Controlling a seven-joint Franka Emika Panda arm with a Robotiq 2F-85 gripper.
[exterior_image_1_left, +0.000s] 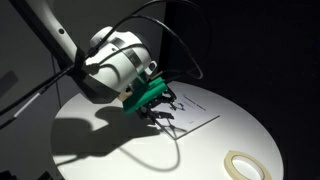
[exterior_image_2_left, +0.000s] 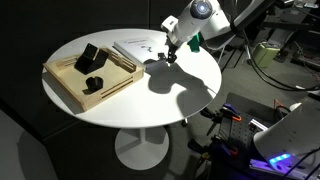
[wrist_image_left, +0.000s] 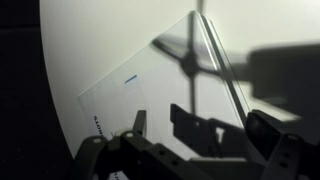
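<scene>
A flat white book or board (wrist_image_left: 135, 90) with dark print along one edge and a short blue mark lies on the round white table. In exterior view 1 the board (exterior_image_1_left: 200, 112) sits just beyond my gripper (exterior_image_1_left: 163, 113), whose green-covered base is tilted down toward it. My gripper appears open in the wrist view, its dark fingers apart at the lower edge with only board and shadow between them. Exterior view 2 has the gripper (exterior_image_2_left: 170, 55) low beside the board (exterior_image_2_left: 138, 48). Whether the fingertips touch anything cannot be told.
A wooden tray (exterior_image_2_left: 110, 98) with dark objects in it stands on the table. A tan ring (exterior_image_1_left: 232, 160), like a tape roll, lies near the table's edge in exterior view 1. The table's front part (exterior_image_2_left: 150, 112) is clear.
</scene>
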